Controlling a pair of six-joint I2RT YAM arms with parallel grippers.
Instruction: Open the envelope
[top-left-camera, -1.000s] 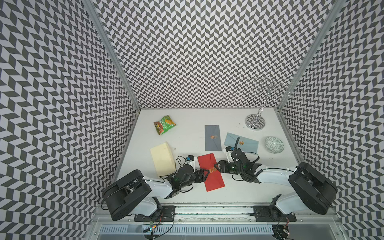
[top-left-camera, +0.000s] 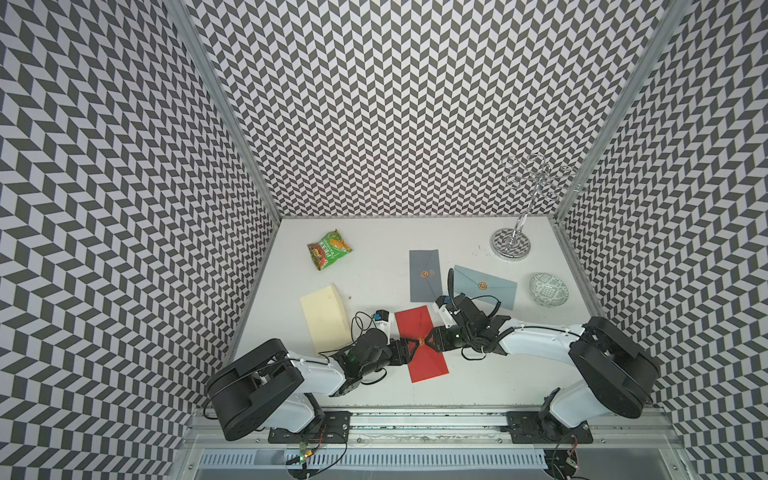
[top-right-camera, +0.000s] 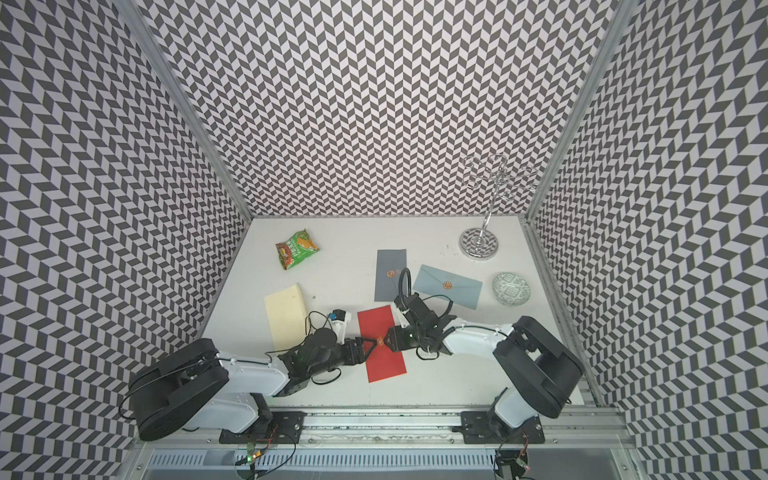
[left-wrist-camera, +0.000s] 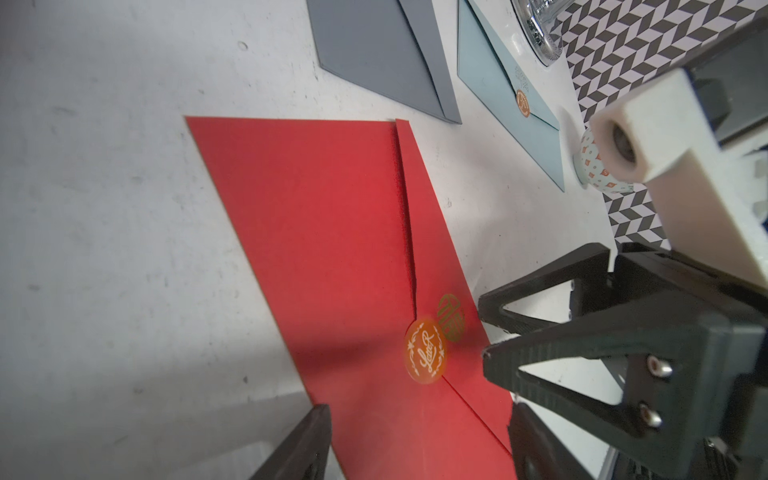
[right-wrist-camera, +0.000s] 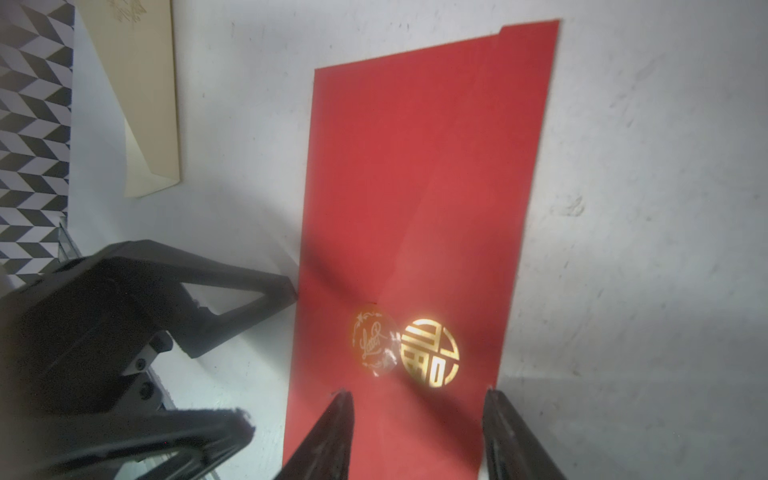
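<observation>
The red envelope (top-left-camera: 414, 321) lies flat on the table between my two arms. Its flap is down, and a round orange seal (left-wrist-camera: 425, 350) sits at the flap's point, beside a gold emblem (right-wrist-camera: 429, 353). My left gripper is over the envelope's left side, its fingers (left-wrist-camera: 304, 449) apart. From the other side, my right gripper reaches over the flap side, open, its fingers (right-wrist-camera: 330, 444) spread with red paper visible in the gap. Whether any fingertip touches the paper I cannot tell. Each gripper shows in the other's wrist view.
Behind the red envelope lie a grey envelope (top-left-camera: 425, 288) and a light blue envelope (top-left-camera: 500, 290). A cream envelope (top-left-camera: 324, 316) is at the left, a green snack bag (top-left-camera: 329, 249) farther back. The patterned round object (top-left-camera: 549, 289) and chrome stand (top-left-camera: 510, 245) are at the right.
My right arm has moved left, bringing its gripper farther over the red envelope. The left arm looks almost still. The envelope has barely shifted.
</observation>
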